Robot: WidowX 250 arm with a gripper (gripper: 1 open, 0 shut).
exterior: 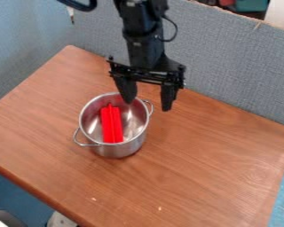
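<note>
A steel pot [131, 143] with two handles stands on the wooden table, holding a red block [111, 126] that lies inside it. My black gripper [147, 102] hangs from the top of the view over the back rim of the pot, open, with its two fingers apart and no object seen between them.
The wooden table [216, 168] is clear around the pot, mostly to the right. A grey padded wall [227, 66] runs along the back. A blue strip [280, 199] lies at the right edge.
</note>
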